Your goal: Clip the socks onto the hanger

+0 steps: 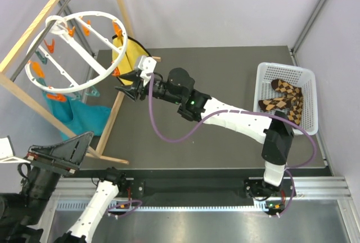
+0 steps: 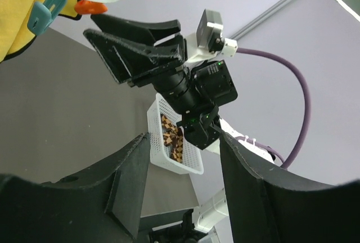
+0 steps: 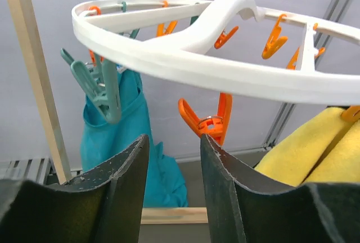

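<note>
The white ring hanger (image 1: pixel 90 63) with orange and teal clips hangs in the wooden frame at the left, a teal cloth (image 3: pixel 112 142) and a yellow cloth (image 3: pixel 304 147) on it. Checkered socks (image 1: pixel 284 99) lie in the white basket (image 1: pixel 312 91) at the right. My right gripper (image 1: pixel 126 85) is close to the hanger's right rim, open; its wrist view faces an orange clip (image 3: pixel 211 125) and a teal clip (image 3: pixel 101 88). My left gripper is open at the front left, facing the right arm.
The wooden frame (image 1: pixel 112 113) stands over the grey table (image 1: pixel 202 63) at the left. The table's middle is bare beneath the right arm.
</note>
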